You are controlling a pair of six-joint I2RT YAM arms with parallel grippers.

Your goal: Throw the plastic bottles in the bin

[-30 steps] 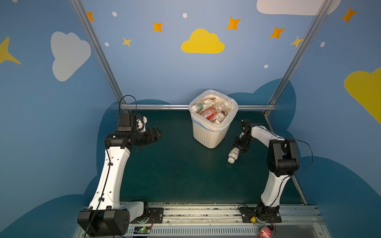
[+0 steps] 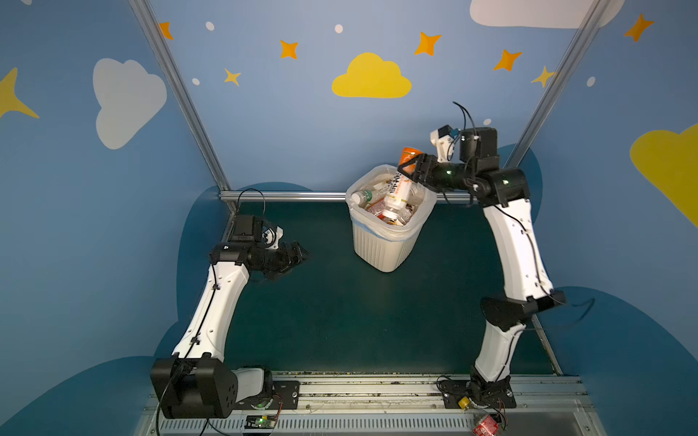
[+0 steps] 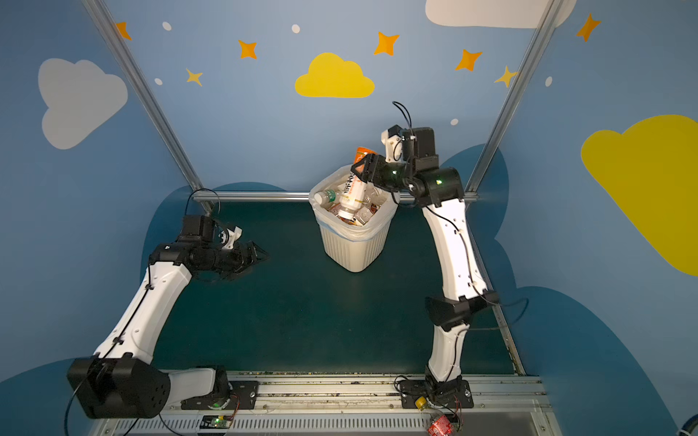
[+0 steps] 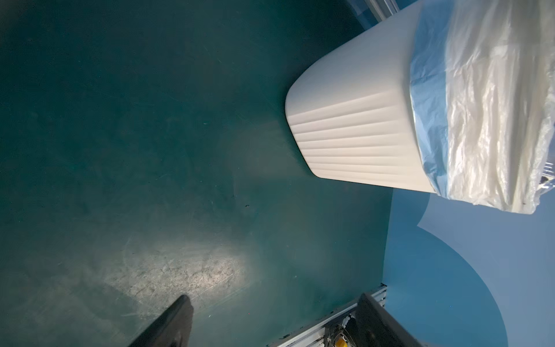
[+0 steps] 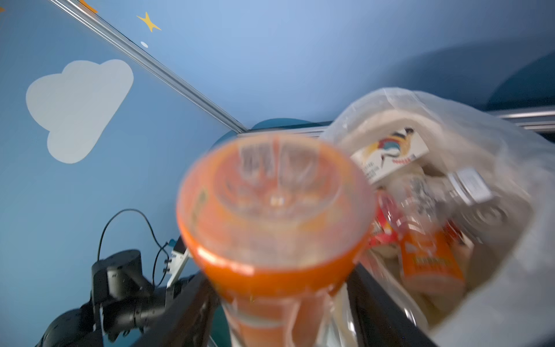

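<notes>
An orange-and-white plastic bottle [image 2: 397, 192] is tilted in the air over the mouth of the white bin [image 2: 386, 245], its cap end pointing down above the bottles inside. Around its upper part are the fingers of my right gripper [image 2: 407, 170]. In the right wrist view the bottle's blurred orange base [image 5: 274, 214] fills the middle, with one finger [image 5: 196, 309] on either side; whether they still press on it is unclear. Off to the left of the bin, my left gripper [image 2: 299, 254] hangs open and empty, its fingertips wide apart in the left wrist view.
Several bottles, one with a green label [image 2: 365, 196], fill the lined bin nearly to its rim. The green table [image 2: 349, 319] is bare in front and to both sides. A metal rail [image 2: 305, 196] runs along the back wall.
My right arm has swung up and left, carrying the bottle from above the table right of the bin to over its opening. The left arm has shifted slightly.
</notes>
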